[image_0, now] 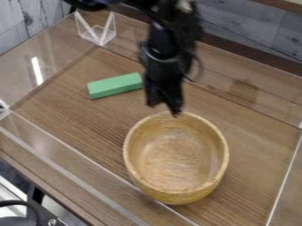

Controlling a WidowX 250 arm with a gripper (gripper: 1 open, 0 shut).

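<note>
My gripper (pixel 163 101) hangs from the dark arm in the middle of the view, just behind a wooden bowl (pixel 177 177), near its back rim; it is small and blurred, with nothing visible between its fingers. A green block (pixel 113 86) lies on the wooden table to the left of the gripper.
A clear plastic stand (pixel 94 28) stands at the back left. The table (pixel 65 132) is otherwise clear at the left and at the right behind the bowl. A dark cable or object sits at the bottom left corner.
</note>
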